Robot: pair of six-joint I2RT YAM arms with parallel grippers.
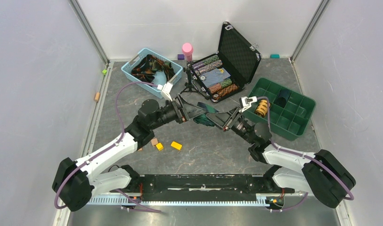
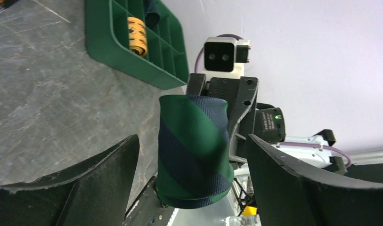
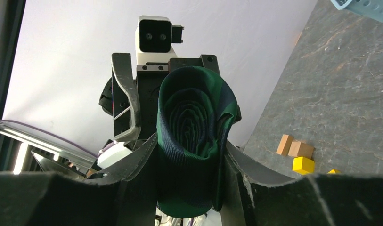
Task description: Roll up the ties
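Observation:
A green and navy striped tie [image 2: 194, 150], rolled up, is held in the air between my two grippers. My right gripper is shut on it, its fingers [image 3: 133, 176] against both sides of the roll. The layers of the coil show from the end in the right wrist view. In the left wrist view my left gripper stands open, its fingers [image 2: 97, 181] to either side of the roll with gaps between. A rolled yellow patterned tie [image 1: 262, 108] and a dark rolled tie [image 1: 282, 98] lie in compartments of the green divided box [image 1: 302, 113].
A light blue basket [image 1: 179, 75] with dark patterned cloth stands at the back left. Beside it are a pink-topped stand [image 1: 187, 49] and an open black case [image 1: 240, 52]. Small yellow blocks [image 1: 176, 146] lie in front of the left arm; the middle floor is clear.

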